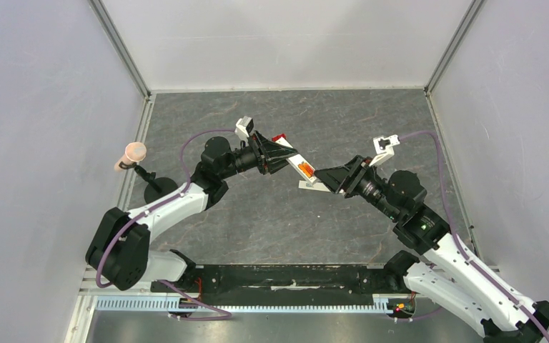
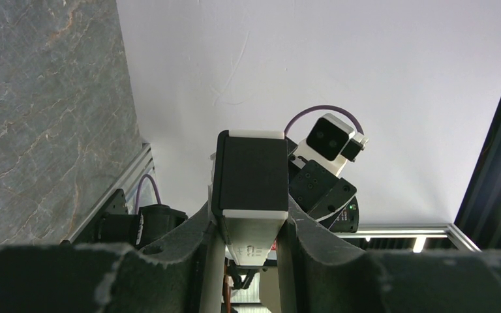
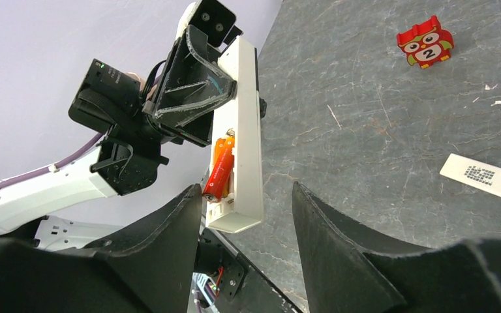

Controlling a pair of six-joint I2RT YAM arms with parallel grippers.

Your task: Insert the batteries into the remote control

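My left gripper (image 1: 277, 152) is shut on the white remote (image 1: 297, 163), holding it aloft and tilted, its battery compartment toward my right gripper. In that compartment, seen in the right wrist view, lie orange-red batteries; a red one (image 3: 219, 173) sits slightly askew at the near end. My right gripper is part open, its fingertips either side of the remote's lower end, next to the red battery; whether they touch it is unclear. In the left wrist view the remote (image 2: 250, 182) fills the space between the fingers.
The white cover (image 3: 483, 176) lies on the grey table (image 1: 293, 229) below the remote. A red owl block (image 3: 425, 44) stands at the back. A black stand (image 1: 159, 187) is at the left edge. The front of the table is clear.
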